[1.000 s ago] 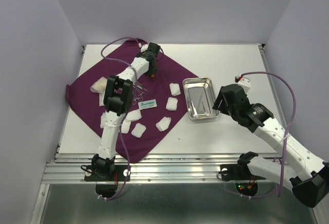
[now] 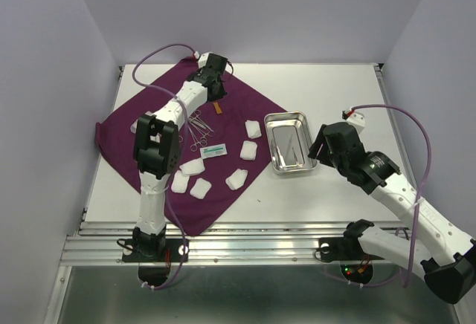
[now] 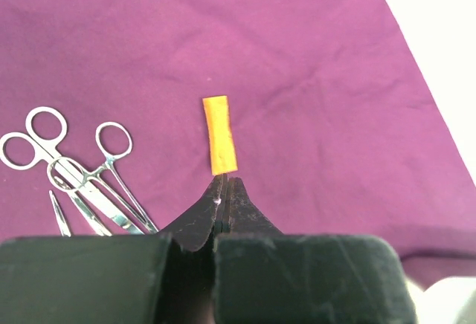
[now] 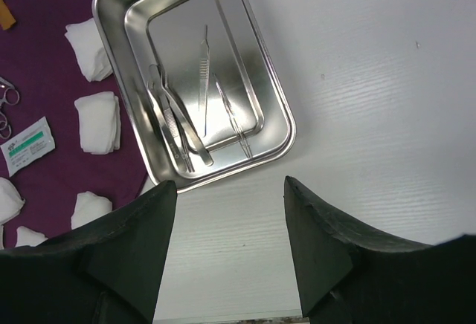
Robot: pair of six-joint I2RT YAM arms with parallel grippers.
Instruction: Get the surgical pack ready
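My left gripper is shut, its tips just below a flat yellow-orange strip (image 3: 221,134) on the purple cloth (image 3: 312,56), with nothing seen between them. Scissors (image 3: 97,205) and a clamp (image 3: 119,179) lie left of the strip in the left wrist view. The steel tray (image 4: 268,86) holds several tweezers-like instruments (image 4: 204,79) and stands right of the cloth. My open right gripper hangs over the table by the tray's near right, empty.
Several white gauze pads (image 4: 97,120) and a packet (image 2: 213,151) lie on the cloth between the left arm and the tray. The white table (image 2: 342,86) is clear behind the tray and in front of it.
My left gripper and arm have moved a little up and back-left in the top view, uncovering more of the orange strip. The right arm has shifted very slightly.
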